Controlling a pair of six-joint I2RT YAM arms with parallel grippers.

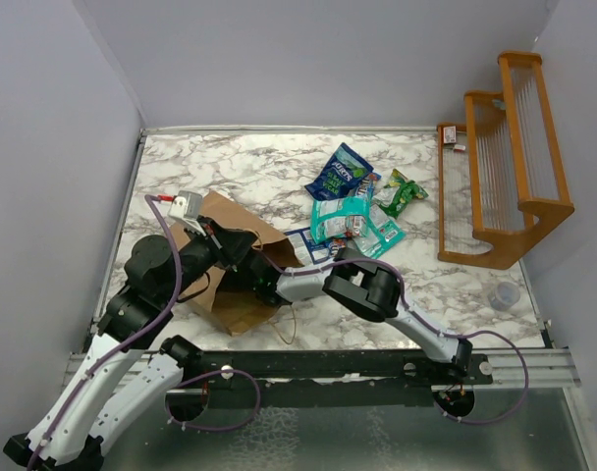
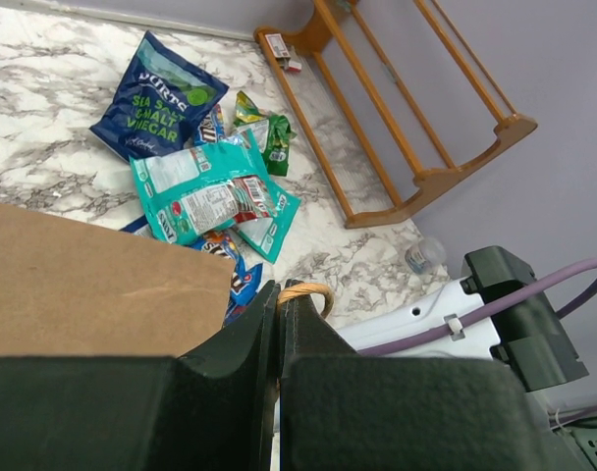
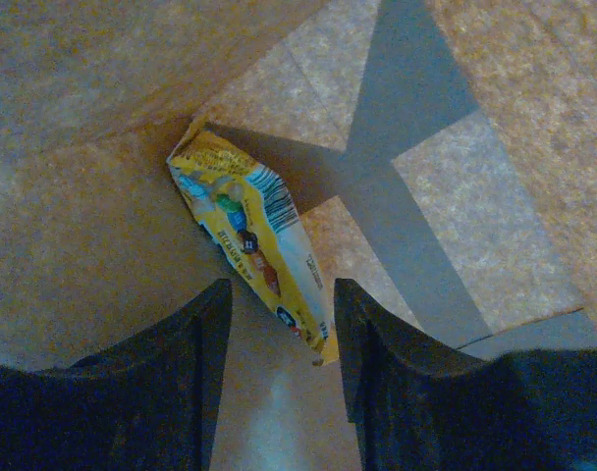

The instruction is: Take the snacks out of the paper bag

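Note:
The brown paper bag point(image 1: 242, 211) lies on its side, its mouth facing right. My left gripper is shut on the bag's twisted handle point(image 2: 306, 288), above the upper edge of the mouth. Inside the bag, my right gripper is open, its fingers pointing toward a slim yellow snack packet point(image 3: 251, 221). The packet's near end shows in the gap between the fingertips; whether they touch it I cannot tell. From the top, the right gripper and this packet are hidden in the bag.
Right of the bag lie a blue chip bag point(image 1: 340, 174), teal packets point(image 1: 340, 218) and a green packet point(image 1: 402, 194). A wooden rack point(image 1: 480, 257) stands at the right, with a clear cup point(image 1: 504, 295) near the front corner. The back-left table is clear.

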